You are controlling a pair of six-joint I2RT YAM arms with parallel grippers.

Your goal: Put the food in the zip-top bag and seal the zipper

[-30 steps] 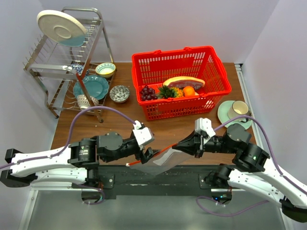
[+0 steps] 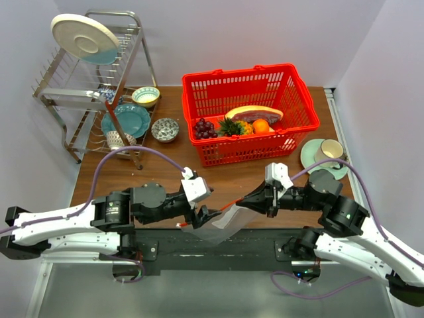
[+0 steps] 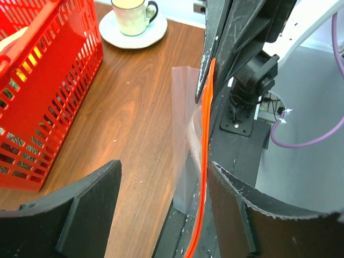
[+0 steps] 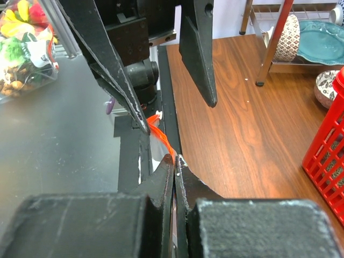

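Observation:
My right gripper [image 2: 244, 201] is shut on the orange zipper edge [image 3: 205, 140] of a clear zip top bag [image 2: 222, 232], which hangs over the table's front edge. My left gripper [image 2: 205, 215] stands open beside that edge; in its own wrist view the orange strip runs near the right finger, and whether it touches is unclear. A red basket [image 2: 213, 154] at the back holds grapes [image 2: 204, 129], pineapple [image 2: 233, 127], an orange [image 2: 261, 125] and a long melon-like piece [image 2: 252, 114].
A dish rack [image 2: 83, 99] stands at the back left with a small bowl [image 2: 165, 130] beside it. A cup [image 2: 328, 151] on a saucer [image 2: 309, 156] sits at the right. Bare wood [image 2: 165, 172] lies between basket and arms.
My left gripper shifted slightly left. The right gripper moved slightly down, and the basket looks unmoved.

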